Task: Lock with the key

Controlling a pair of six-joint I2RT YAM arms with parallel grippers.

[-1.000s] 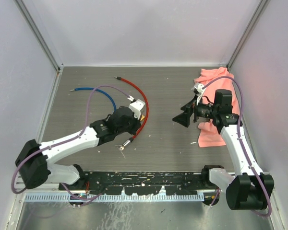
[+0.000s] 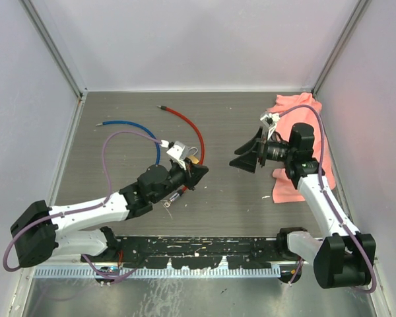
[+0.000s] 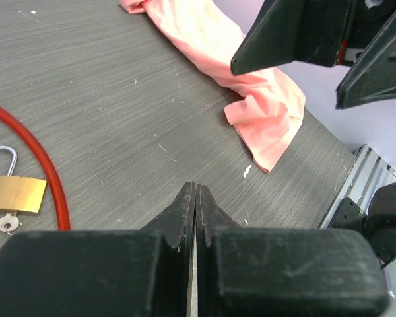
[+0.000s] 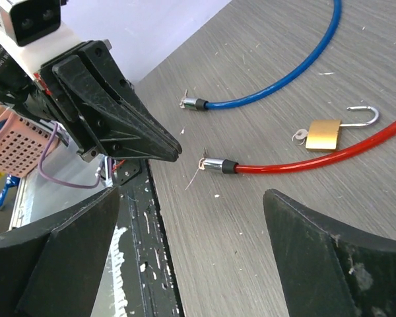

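Note:
The brass padlock (image 4: 324,135) lies on the table with its shackle swung open and a small key (image 4: 300,135) at its bottom end. Beside it curves the red cable lock (image 4: 277,168), its metal end nearest the front edge. My left gripper is shut with nothing between its fingers; in the right wrist view its tips hang above the table, apart from the red cable. Held wide open and empty, my right gripper (image 2: 241,158) hovers over the right half of the table. In the top view the left gripper partly covers the padlock and cable.
A blue cable lock (image 4: 277,84) rests farther left. The pink cloth (image 2: 289,188) lies along the right edge. Between the red cable and the cloth the table is bare. A black rail (image 2: 198,248) runs along the front.
My left gripper has swung and tilted, its tips turning rightward; it stays shut. The right gripper has shifted slightly left and tilted, still open. The padlock and cables lie where they were.

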